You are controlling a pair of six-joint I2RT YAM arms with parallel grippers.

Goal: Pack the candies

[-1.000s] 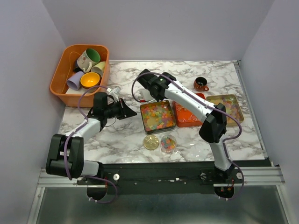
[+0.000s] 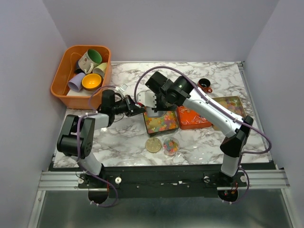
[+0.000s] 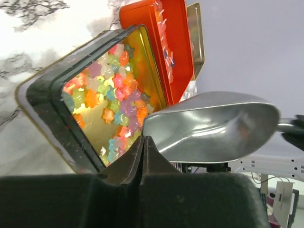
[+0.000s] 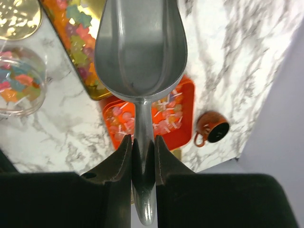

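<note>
A dark-edged tin with a gold inside (image 2: 161,135) holds many colourful star-shaped candies (image 3: 116,95), with some bare gold bottom showing. Above its far edge hangs a metal scoop (image 3: 211,128), whose bowl looks empty. My right gripper is shut on the scoop's handle (image 4: 143,166). At the tin's left side my left gripper is shut with nothing showing between its fingers; its tips appear close by the scoop's edge, but whether they touch I cannot tell. A clear round container (image 2: 171,147) with candies stands in front of the tin.
Right of the tin is a red tray (image 2: 194,121) of wrapped candies, and beyond it another tin (image 2: 232,105). A gold round lid (image 2: 153,145) and a brown mug (image 2: 204,83) stand nearby. An orange crate (image 2: 66,64) of cups fills the back left.
My left gripper has moved right to the tin's edge, where it and the scoop came together. The right arm has since swung toward the front and the scoop now hangs above the tin's far part.
</note>
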